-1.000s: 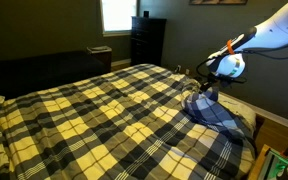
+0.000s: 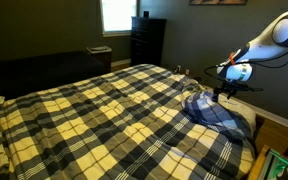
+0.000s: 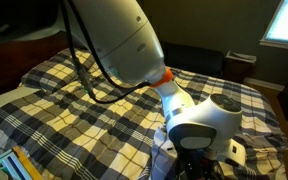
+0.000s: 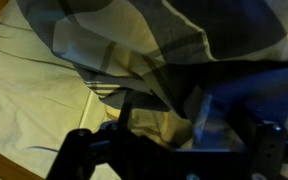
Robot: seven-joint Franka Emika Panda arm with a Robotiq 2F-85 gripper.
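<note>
A plaid blanket [image 2: 114, 110] in dark blue, white and grey-green covers most of the bed. Near the arm its corner is bunched and folded over, showing a blue-grey fold [image 2: 216, 112]. My gripper [image 2: 221, 96] is low over this bunched part, by the bed's right side. The wrist view has dark folds of the blanket [image 4: 114, 45] just past the gripper, whose fingers stand apart. Fabric shows between the fingers, but they are not closed on it. In exterior view 2 the arm's white body hides the fingers.
Pale uncovered sheet [image 4: 29, 95] lies left of the folds in the wrist view, with a wooden edge [image 4: 4, 165] at the corner. A dark dresser [image 2: 147, 42] stands beyond the bed. Wooden floor [image 2: 281, 135] borders the bed at right.
The arm has shifted right and downward in exterior view 1, bringing the gripper lower toward the bed's right edge. The blanket looks much the same.
</note>
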